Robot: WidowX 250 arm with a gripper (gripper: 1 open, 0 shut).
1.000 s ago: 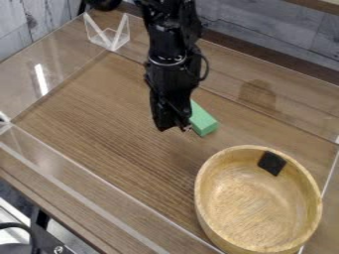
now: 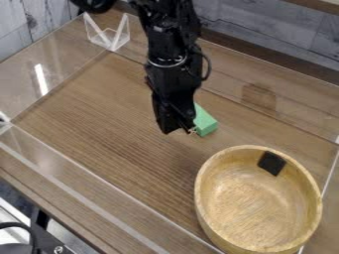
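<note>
My black gripper (image 2: 172,119) hangs low over the middle of the wooden table, its fingers shut, with nothing visible between them. Just to its right a small green block (image 2: 203,121) lies on the table, partly behind the gripper; whether they touch I cannot tell.
A large tan oval tub (image 2: 259,212) with a black patch on its rim fills the lower right. A clear plastic stand is at the top left. A black cable lies at the bottom left. The left of the table (image 2: 93,149) is otherwise clear.
The gripper has shifted slightly and now sits a little lower, close against the green block's left side. The block looks almost unmoved.
</note>
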